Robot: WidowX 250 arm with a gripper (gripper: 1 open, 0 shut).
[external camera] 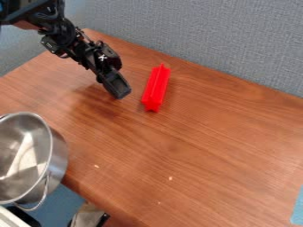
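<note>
The black arm reaches in from the top left, its gripper (pixel 116 87) low over the wooden table (pixel 213 151), angled down toward the right. The gripper looks shut, with nothing visible between its fingers. A long red object (pixel 157 87) lies on the table just right of the gripper, apart from it.
A steel pot (pixel 42 160) with a handle stands at the lower left, at the table's edge. Grey padded walls (pixel 219 40) border the back. The right and middle of the table are clear.
</note>
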